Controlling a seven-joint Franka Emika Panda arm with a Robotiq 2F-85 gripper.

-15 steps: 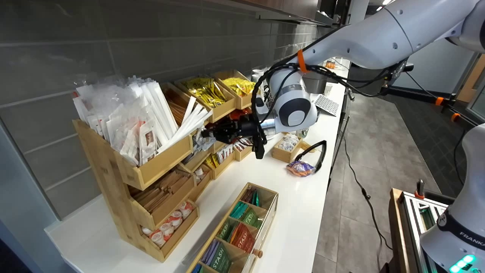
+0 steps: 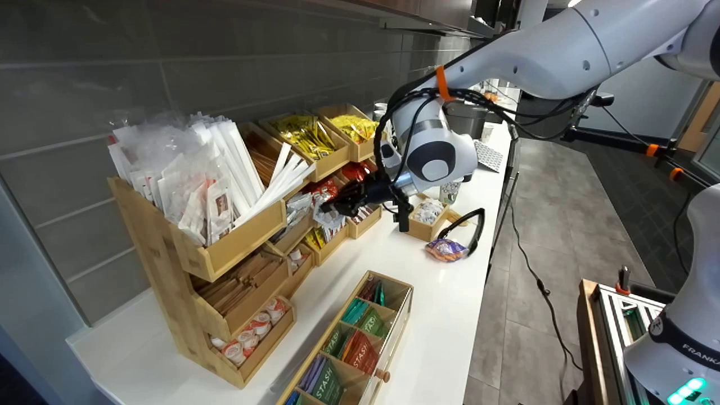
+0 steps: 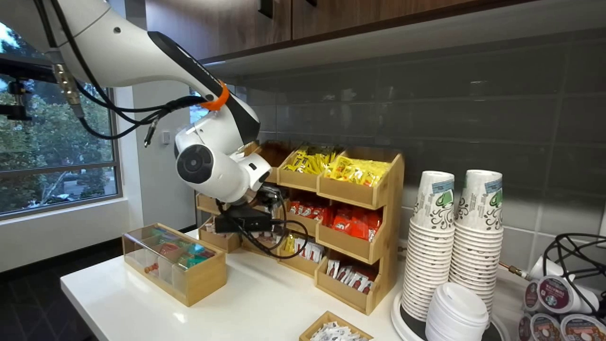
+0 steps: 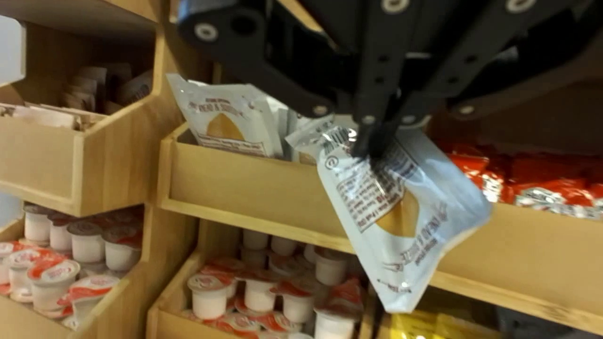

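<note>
In the wrist view, my gripper is shut on the upper part of a silvery white packet (image 4: 395, 226) with a tan drop printed on it. The packet hangs tilted below the fingers, in front of the middle-tier bin (image 4: 248, 181) of the wooden rack. Similar packets (image 4: 226, 121) stand in that bin behind it. From exterior view 1, the gripper (image 2: 327, 206) is level with the rack's middle tier, and the packet (image 2: 328, 219) shows beneath it. The robot's wrist hides the gripper's fingers in exterior view 2.
Red packets (image 4: 548, 175) fill the bin to the right. Creamer cups (image 4: 260, 294) sit in a lower bin. On the counter are a tea box (image 2: 358, 331), a small wooden tray (image 2: 422, 229) and a purple-orange packet (image 2: 446, 250). Cup stacks (image 3: 429, 255) stand beside the rack.
My gripper has moved out from the rack's bin and along the rack, away from exterior view 1. The packet now shows hanging beneath the fingers.
</note>
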